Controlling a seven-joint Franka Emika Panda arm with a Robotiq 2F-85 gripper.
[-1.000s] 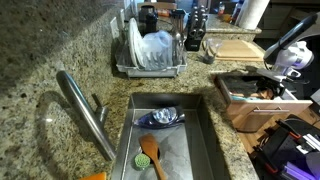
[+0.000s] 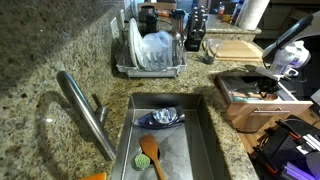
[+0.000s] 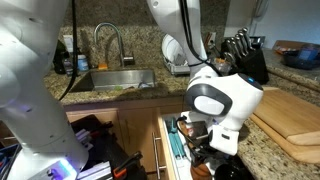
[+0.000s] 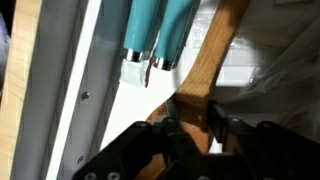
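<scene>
My gripper is down inside an open drawer point(image 3: 160, 152), its black fingertips at the handle of a wooden spoon point(image 4: 212, 58). One dark fingertip lies across the handle; whether the fingers grip it or only stand around it cannot be told. The spoon's broader end is partly hidden behind the gripper. Beside the handle, two teal-handled utensils point(image 4: 150, 25) lie on the white drawer bottom. In exterior view 1 the gripper point(image 2: 268, 86) is small and low in the drawer at the right.
A grey drawer wall point(image 4: 47, 80) runs close along the utensils. Clear plastic point(image 4: 285, 75) lies on the spoon's other side. A cutting board point(image 3: 265, 95) and a knife block point(image 3: 238, 62) stand on the counter. The sink point(image 2: 165, 145) holds a green-headed brush point(image 2: 149, 147).
Around the drawer the gripper has shifted slightly, and its dark parts show more clearly above the contents now. The drawer, counter and sink items look unmoved.
</scene>
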